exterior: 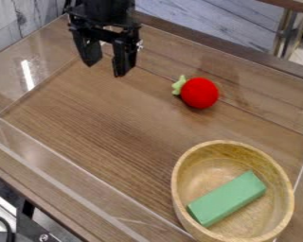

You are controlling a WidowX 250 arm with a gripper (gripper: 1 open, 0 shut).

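The black gripper (105,55) hangs over the back left of the wooden tabletop, with two fingers pointing down and spread apart; nothing shows between them. A red round object with a pale green top, like a tomato (200,93), lies right of centre, to the right of the gripper and apart from it. At the front right, a yellow bowl (192,170) holds a green rectangular block (226,198).
The middle and left of the wooden table (98,123) are clear. A pale metal structure stands at the back right corner, away from the arm. Dark cables show at the bottom left edge.
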